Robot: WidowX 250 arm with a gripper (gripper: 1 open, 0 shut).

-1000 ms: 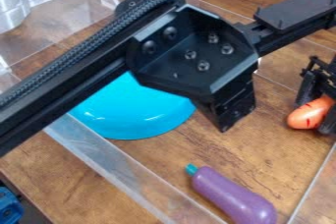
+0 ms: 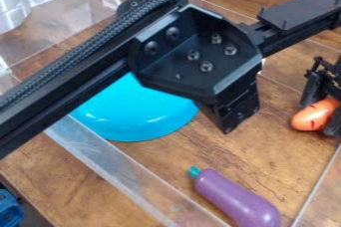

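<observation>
A large black robot arm crosses the view from the lower left to the upper right. At the right edge, part of the black gripper point(image 2: 322, 94) shows, cut off by the frame, beside and partly over an orange carrot-like object point(image 2: 313, 114) on the wooden table. Whether its fingers are shut on that object cannot be told. A purple eggplant-like object point(image 2: 237, 198) lies at the lower middle. A blue round plate point(image 2: 134, 110) sits under the arm, partly hidden by it.
Clear plastic panels or edges run along the lower left and the lower right. A blue object point(image 2: 7, 211) sits at the lower left corner. Bare wood point(image 2: 160, 171) shows between plate and eggplant.
The gripper and the orange object at the right edge have shifted very slightly; the rest looks the same.
</observation>
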